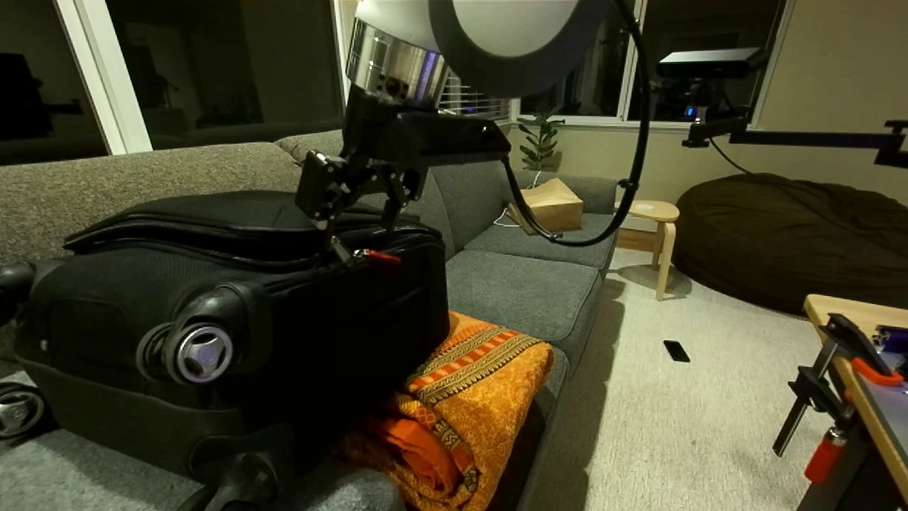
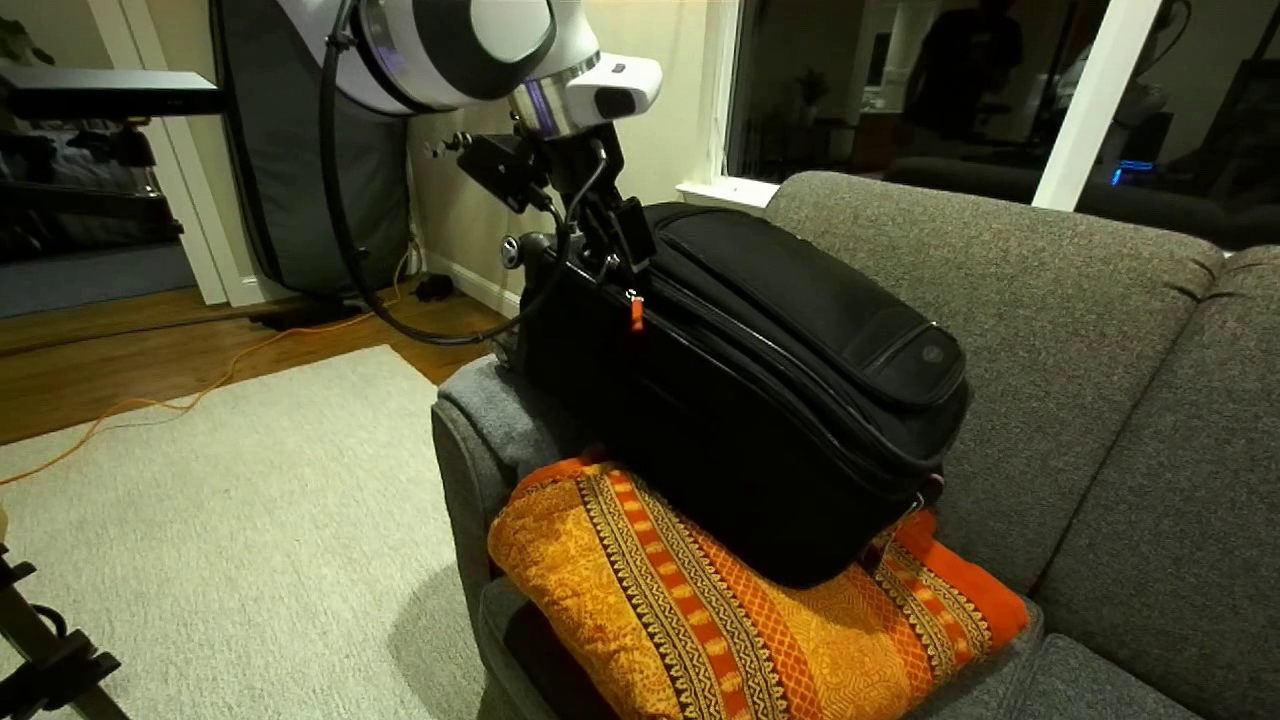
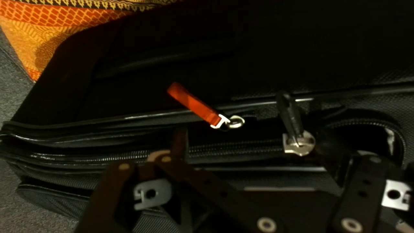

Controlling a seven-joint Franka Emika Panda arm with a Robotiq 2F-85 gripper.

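Observation:
A black suitcase (image 2: 768, 360) lies on its side on the couch. In the wrist view a dark zipper pull hangs from a silver slider (image 3: 299, 144) on the suitcase's zipper, near a gap where the zipper is parted on the right. A red pull tab (image 3: 194, 105) on a metal ring lies left of it. My gripper is open over the zipper, its fingertips to either side of the silver slider and nothing held between them. In exterior view 1 the gripper (image 1: 355, 231) stands just above the suitcase's upper edge.
A folded orange patterned blanket (image 1: 489, 366) lies partly under the suitcase. The couch back (image 2: 1020, 276) rises behind it. A paper bag (image 1: 547, 206) rests farther along the couch. A table with clamps (image 1: 838, 341) stands at the right, with open carpet between.

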